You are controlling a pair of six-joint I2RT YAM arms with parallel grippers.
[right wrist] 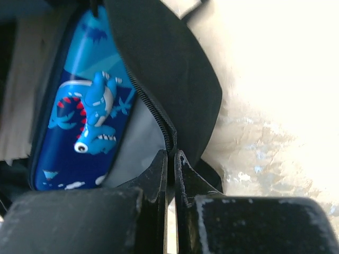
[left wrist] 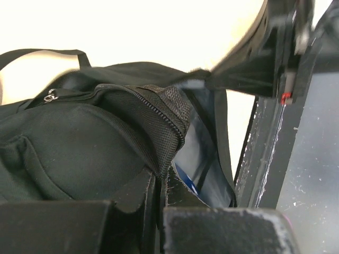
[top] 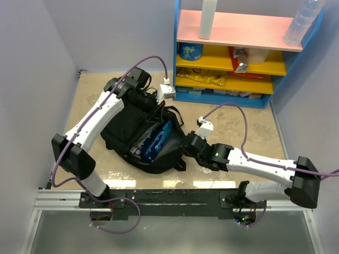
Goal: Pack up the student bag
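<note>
The black backpack (top: pixel 122 132) lies unzipped on the floor, a blue pouch (top: pixel 157 142) inside, printed with blue dinosaur figures (right wrist: pixel 95 121) in the right wrist view. My left gripper is shut on the bag's zippered edge (left wrist: pixel 169 121) at the top of the opening. My right gripper is shut at the zip edge (right wrist: pixel 153 111) on the bag's right side; whether fabric sits between its fingertips is hard to tell.
A shelf unit (top: pixel 238 26) stands at the back with bottles (top: pixel 302 24), packets and containers. Bare floor (top: pixel 254 127) is free to the right. A dark ledge (top: pixel 169 198) runs along the front.
</note>
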